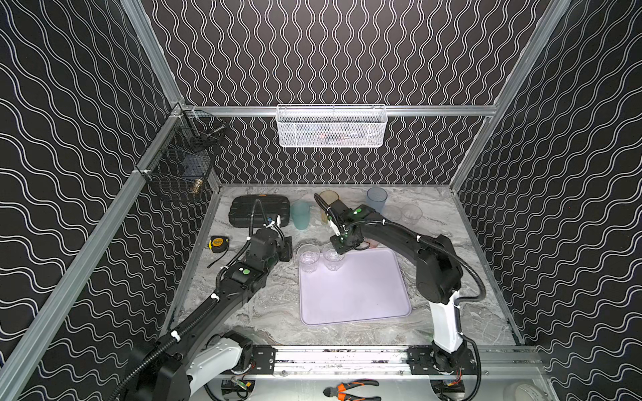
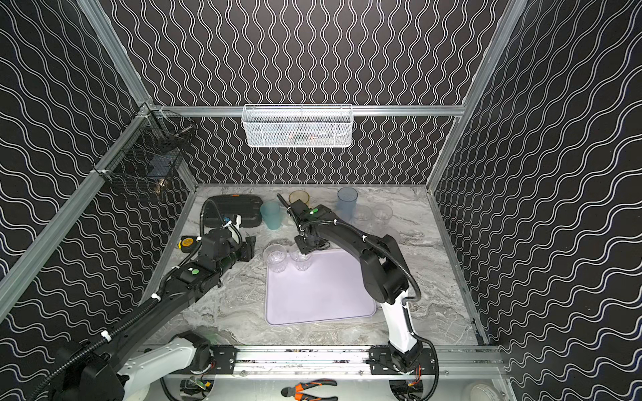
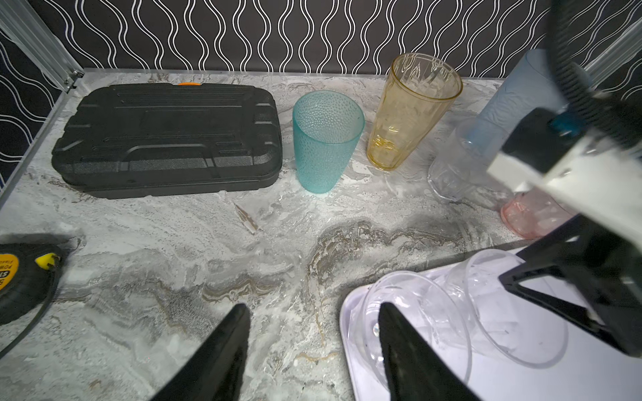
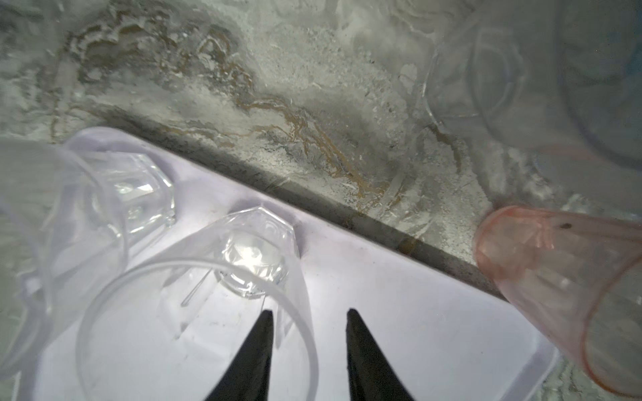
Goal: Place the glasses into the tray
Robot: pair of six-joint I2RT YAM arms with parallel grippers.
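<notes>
Two clear glasses stand in the back left of the pale lilac tray (image 1: 354,290). The left one (image 1: 308,258) is at the tray's corner, the other clear glass (image 4: 257,257) beside it. My right gripper is over this second glass, its fingers apart with the near rim wall between them. My left gripper hangs open left of the tray, empty. Behind the tray, on the table, are a teal glass (image 3: 325,143), a yellow glass (image 3: 411,110), a blue glass (image 3: 525,97), a pink glass (image 4: 535,250) and clear ones (image 1: 412,212).
A black case (image 3: 174,137) lies at the back left, with a tape measure (image 1: 218,244) in front of it. The tray's front and right are bare. My right arm spans above the tray's back right. A white wire basket (image 1: 331,127) hangs on the back wall.
</notes>
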